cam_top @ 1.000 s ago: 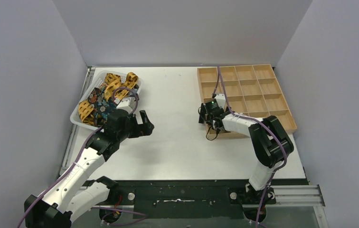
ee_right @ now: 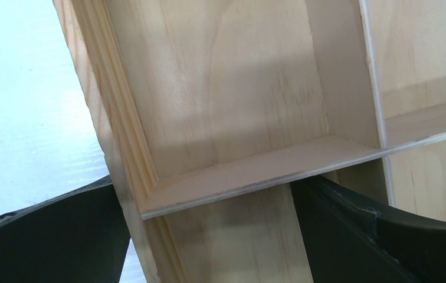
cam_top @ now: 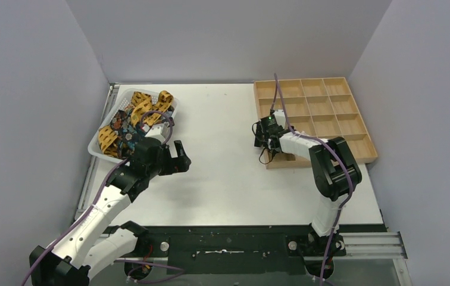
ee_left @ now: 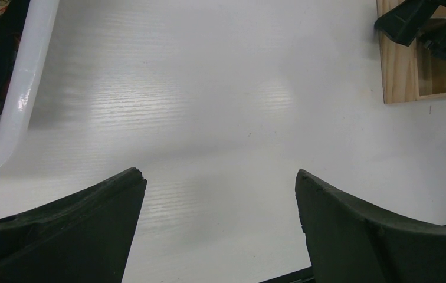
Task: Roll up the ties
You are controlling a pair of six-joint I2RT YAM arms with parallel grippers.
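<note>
Yellow-and-black and dark floral ties (cam_top: 128, 130) lie heaped in a white basket (cam_top: 93, 150) at the back left of the table. Right of the basket, over bare table, my left gripper stands open and empty. A wooden box (cam_top: 361, 115) with a grid of compartments rests at the back right. My right gripper is open astride the box's left side wall (ee_right: 104, 88): one finger outside, above the white table, the other inside a compartment. The compartments that show are empty; the arm covers some.
Between basket and box the white table (cam_top: 219, 173) is clear. Grey walls close in the left, back and right sides. Purple cables run along both arms. The basket's rim (ee_left: 23, 88) is close to my left gripper.
The box has slid slightly back and to the right, along with my right gripper at its left wall. The left arm has hardly moved, and the ties lie as before.
</note>
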